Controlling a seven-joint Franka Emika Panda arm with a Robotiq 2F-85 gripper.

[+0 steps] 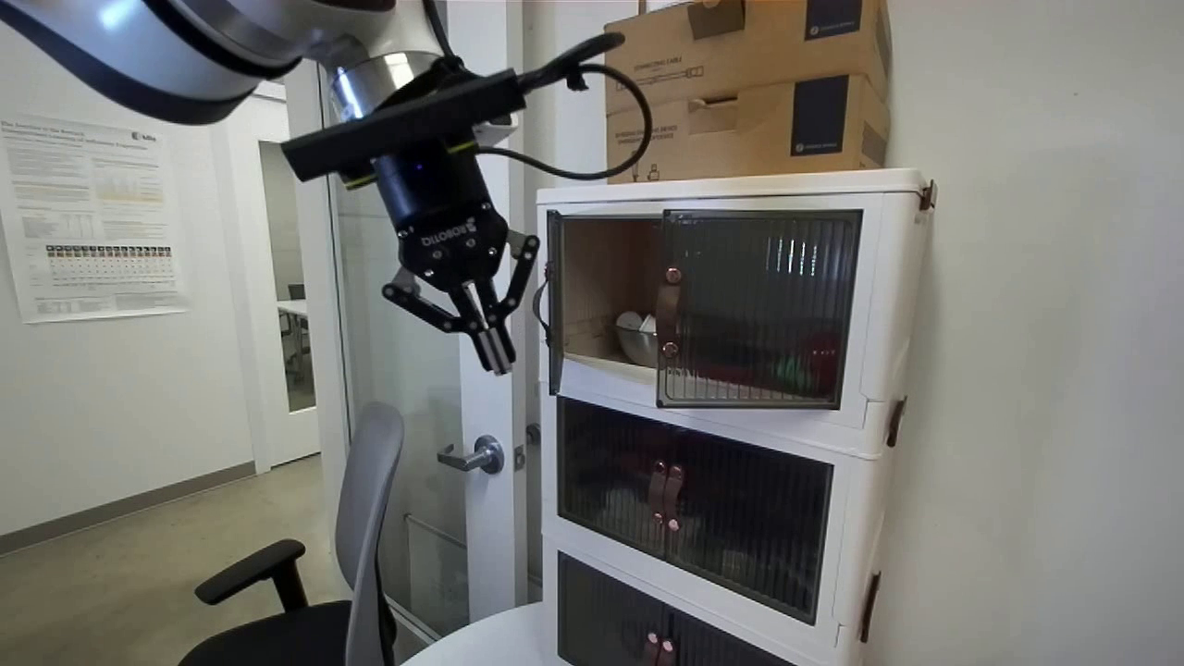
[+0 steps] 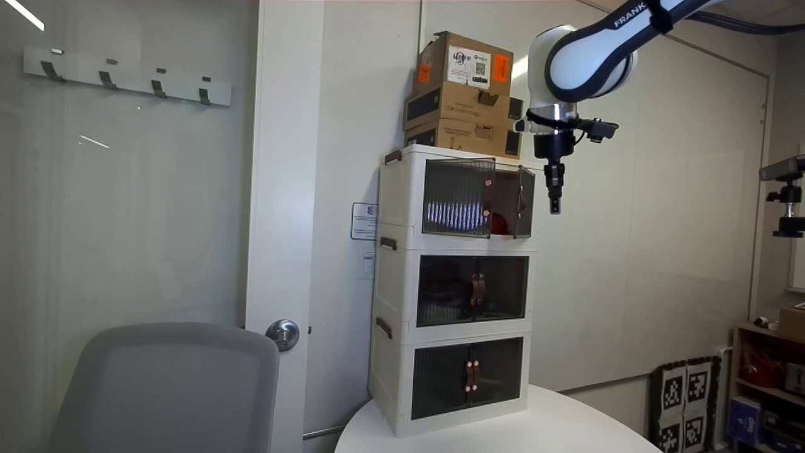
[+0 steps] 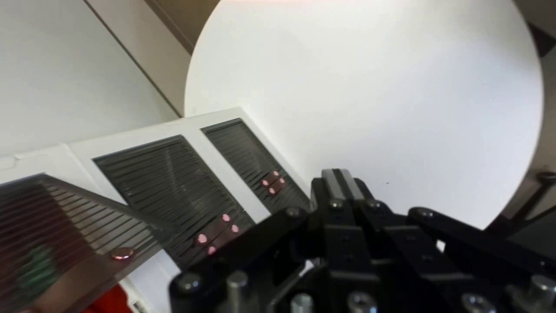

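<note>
My gripper is shut and points downward, with nothing visible between its fingertips. In exterior view 1 it appears left of the top compartment of the white cabinet, apart from it. The top compartment's left door stands swung well out. Its ribbed right door is slightly ajar. Through the gap a metal bowl with white things in it shows inside, and red and green shapes blur behind the right door. In the wrist view the fingers are together above the round white table.
The middle doors and bottom doors of the cabinet are closed. Cardboard boxes are stacked on top. A grey chair stands beside the table. The air around the gripper in front of the cabinet looks clear.
</note>
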